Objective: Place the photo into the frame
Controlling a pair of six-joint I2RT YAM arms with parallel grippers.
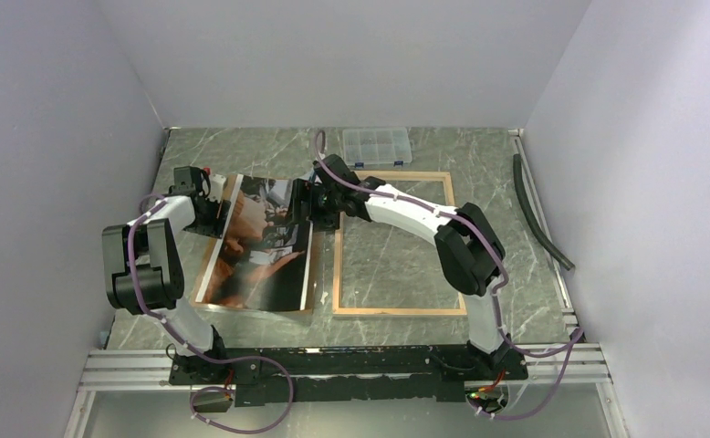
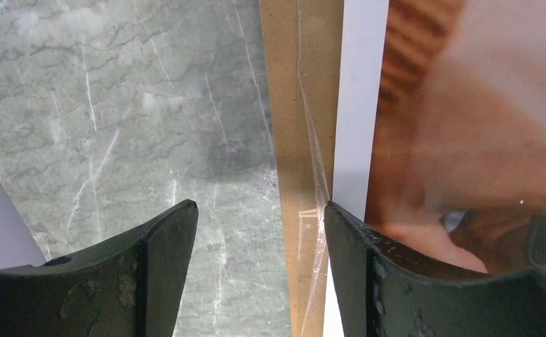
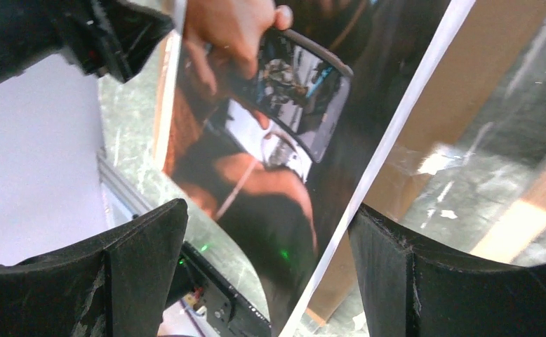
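Observation:
The photo (image 1: 265, 242), a dark and orange print with white side strips, lies over a light wooden board (image 1: 308, 297) left of centre. In the right wrist view its right white edge (image 3: 389, 133) bows upward and meets the inner side of my right gripper's right finger (image 3: 379, 260). That right gripper is open, the photo between its spread fingers but not clamped. My left gripper stands part open at the photo's left edge, its right fingertip by the white strip (image 2: 354, 112). Beside the board lies the empty wooden frame (image 1: 397, 311).
A clear compartment box (image 1: 376, 146) sits behind the frame. Along the right wall runs a dark tube (image 1: 538, 214). Clear film wrinkles over the board's left margin in the left wrist view. The table right of the frame is free.

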